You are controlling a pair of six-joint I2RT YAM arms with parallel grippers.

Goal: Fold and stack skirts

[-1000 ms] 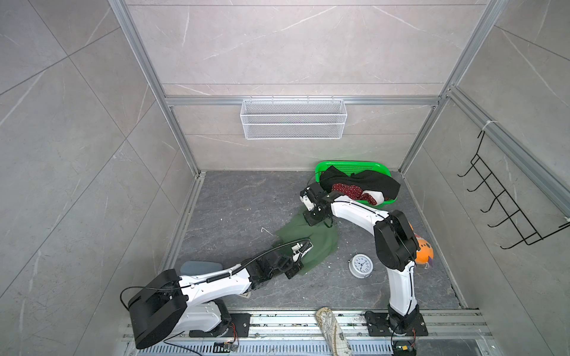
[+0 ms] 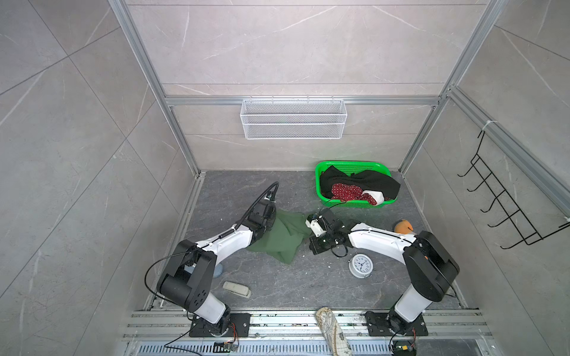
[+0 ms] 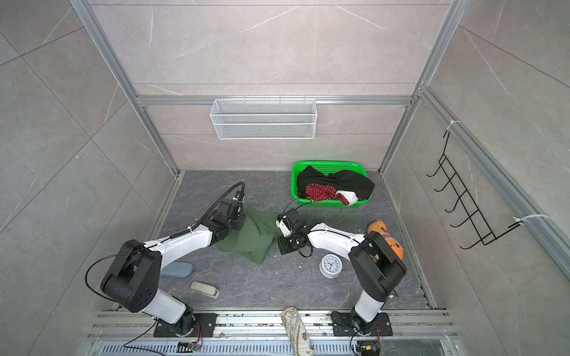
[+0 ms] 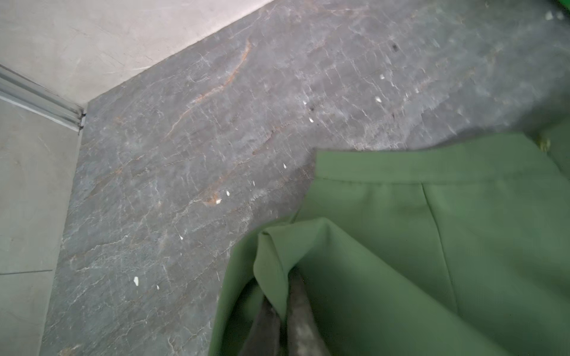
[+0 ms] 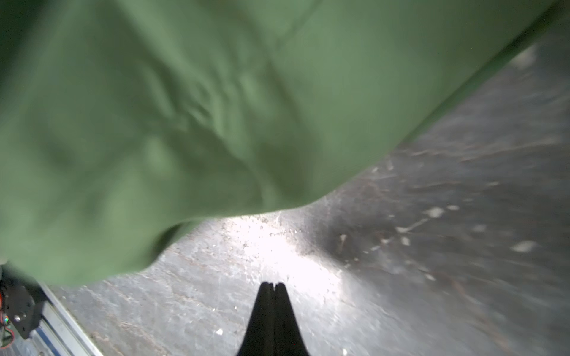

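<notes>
The green skirt [image 2: 287, 235] lies spread on the grey floor between my two arms. In the left wrist view its waistband [image 4: 415, 166] runs along the far side, and a bunched fold rises into my left gripper, which is shut on that fabric. My right gripper is shut with nothing between its fingers. It stands over bare floor, just off the edge of the skirt, which fills the upper left of the right wrist view. From above, the right arm's wrist hides the skirt's right end.
A green basket [image 2: 319, 185] holding dark and red dotted cloth stands at the back right. A round white clock [image 2: 361, 265] sits near the right arm. A beige box [image 2: 237, 289] and a blue case [image 3: 177, 270] lie at the front left. An orange toy [image 3: 384, 240] is at the right.
Both arms have moved: my left gripper went back and leftward, drawing the green skirt left. The right gripper came forward from near the basket, staying shut beside the skirt.
</notes>
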